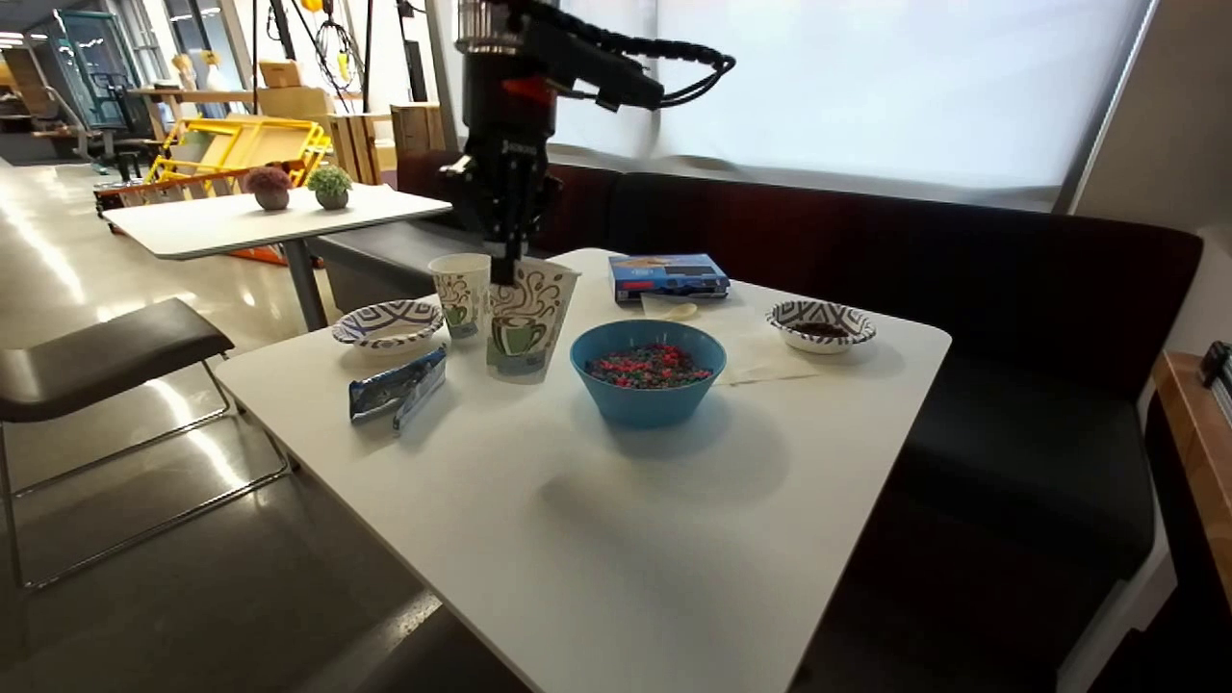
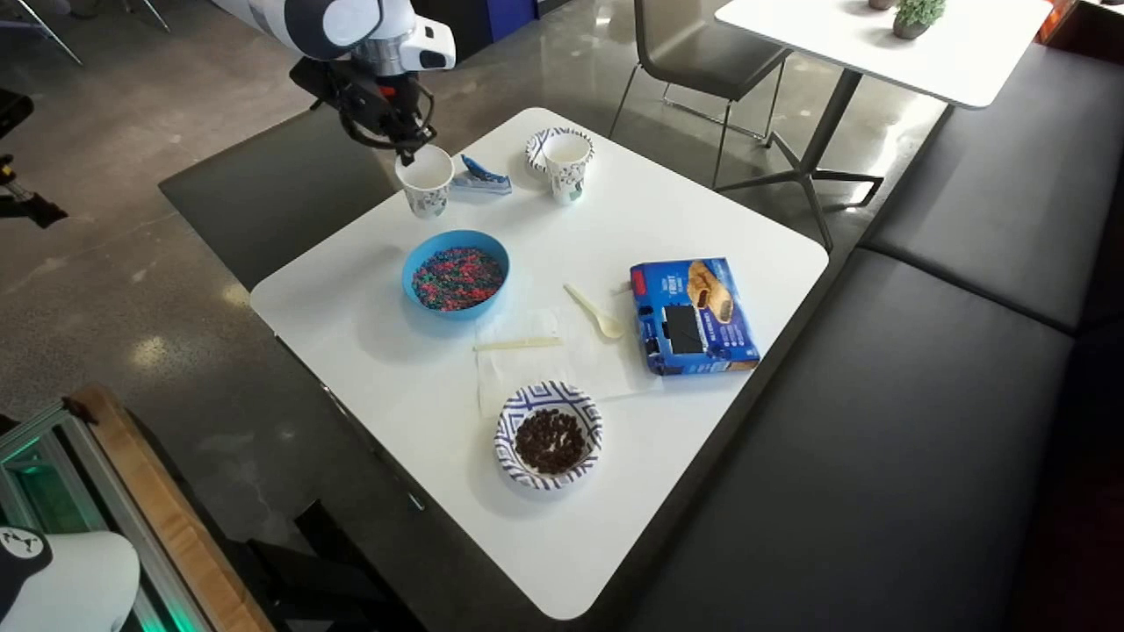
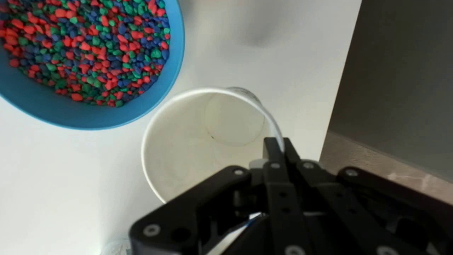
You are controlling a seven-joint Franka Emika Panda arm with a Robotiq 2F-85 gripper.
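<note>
A paper cup point(image 1: 531, 314) with a coffee-cup print hangs tilted from my gripper, which is shut on its rim. One finger is inside the cup and the other outside. Looking down into the cup point(image 3: 204, 140) in the wrist view, I see a pale interior that appears empty. Close by stands a blue bowl point(image 1: 647, 398) of red, green and blue pebbles. A second, similar cup point(image 2: 566, 174) is upright farther back, beside a patterned paper bowl point(image 2: 539, 147).
Blue foil wrappers point(image 2: 481, 179) lie near the held cup. A blue box point(image 2: 695, 316), a pale spoon point(image 2: 595, 312) and a patterned bowl point(image 2: 590, 448) with dark bits occupy the other side. The front of the white table point(image 1: 647, 554) is clear.
</note>
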